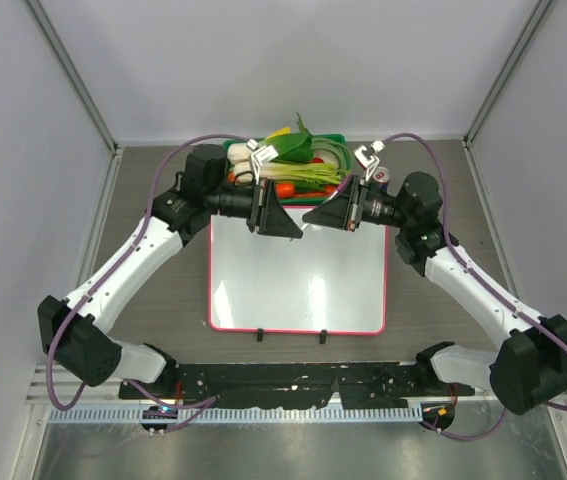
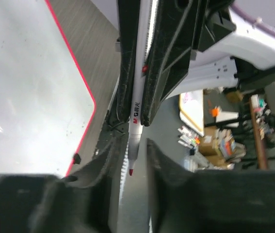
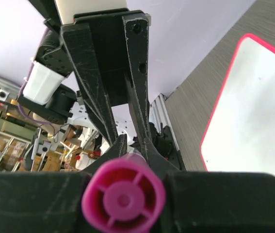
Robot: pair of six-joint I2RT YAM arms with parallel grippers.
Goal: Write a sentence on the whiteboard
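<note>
A pen (image 2: 135, 131) with a white barrel and red tip is held by my right gripper (image 1: 338, 207), which is shut on it; its magenta end cap (image 3: 122, 196) faces the right wrist camera. The tip points down toward my left gripper (image 1: 276, 222), whose fingers stand part open on either side of it in the left wrist view, blurred; whether they touch it I cannot tell. The whiteboard (image 1: 297, 285) with a red rim lies below both grippers.
A green tray of vegetables (image 1: 288, 160) sits behind the whiteboard, with a can (image 1: 382, 177) at its right. Bare tabletop (image 1: 148, 290) flanks the board, and walls close both sides.
</note>
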